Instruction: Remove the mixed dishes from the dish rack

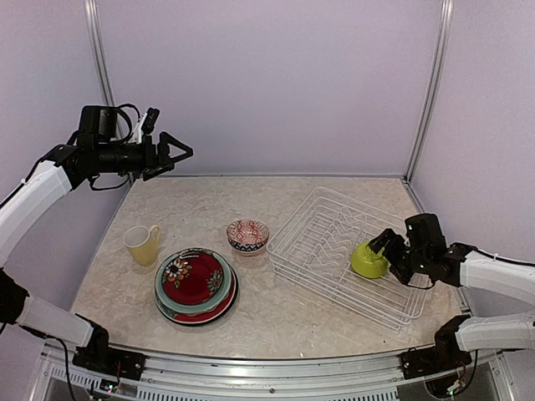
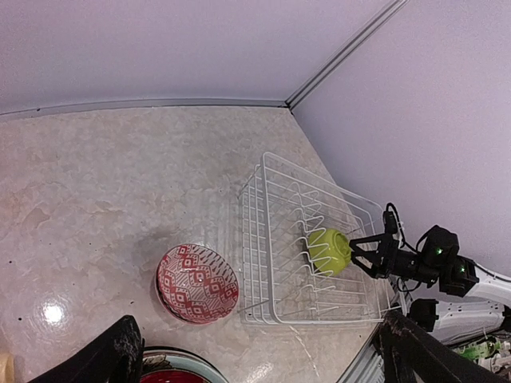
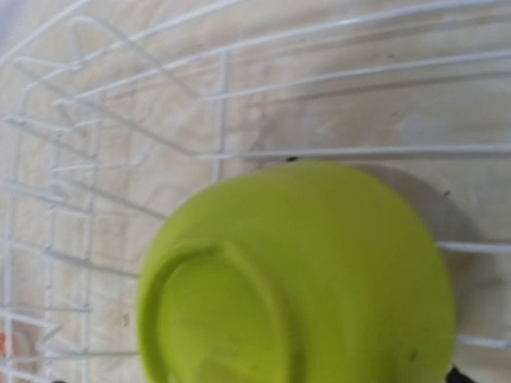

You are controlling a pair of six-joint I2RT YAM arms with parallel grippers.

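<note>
A lime-green bowl rests tipped on its side in the white wire dish rack, its base ring facing the camera in the right wrist view, where the bowl fills the lower middle. My right gripper is open close against the bowl's right side; whether the fingers touch it cannot be told. High over the table's left part, my left gripper stands open and empty. Outside the rack are a patterned red-and-white bowl, a stack of plates and a yellow mug.
The rack's wire rim surrounds the right gripper and bowl, with tines to the bowl's left. Bare table lies in front, between plates and rack. Walls close off the back and sides.
</note>
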